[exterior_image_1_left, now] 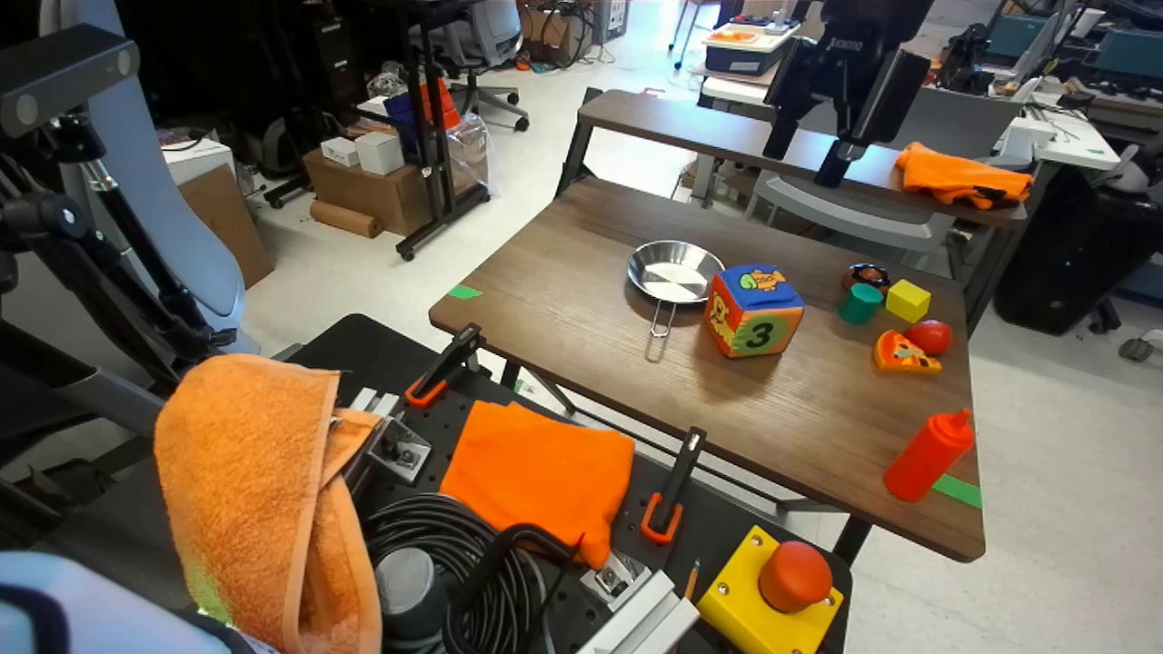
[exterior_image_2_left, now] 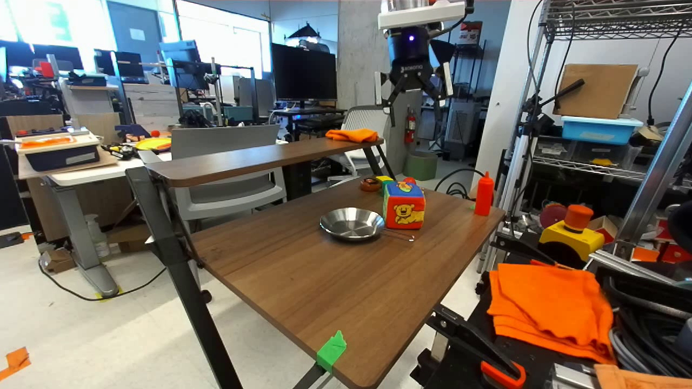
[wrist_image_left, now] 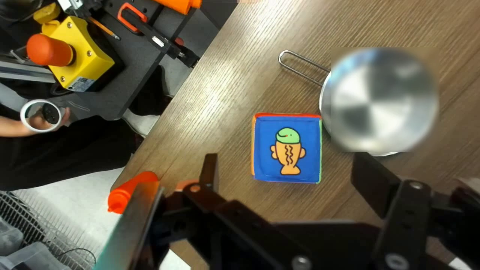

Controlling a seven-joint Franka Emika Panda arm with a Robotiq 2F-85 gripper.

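My gripper [exterior_image_1_left: 801, 163] hangs open and empty, well above the table. From the wrist view, its fingers [wrist_image_left: 209, 171] stand wide apart, with the tabletop below. The soft toy cube [exterior_image_1_left: 754, 312] shows a blue top with a fish, and a green 3 side. Close beside it lies the metal pan [exterior_image_2_left: 352, 223], its wire handle [wrist_image_left: 300, 67] pointing toward the table's near edge. A red squeeze bottle [exterior_image_1_left: 929, 456] stands near the right corner. Toward the far right sit a green cup [exterior_image_1_left: 861, 304], a yellow block [exterior_image_1_left: 908, 301], a red ball [exterior_image_1_left: 929, 337] and a toy pizza slice [exterior_image_1_left: 906, 353].
A raised wooden shelf [exterior_image_1_left: 698, 129] runs along the table's back, bearing an orange cloth [exterior_image_1_left: 959, 176]. Clamps [exterior_image_1_left: 673, 487] and a yellow emergency stop box [exterior_image_1_left: 769, 594] occupy the black cart in front. The table's left part is bare.
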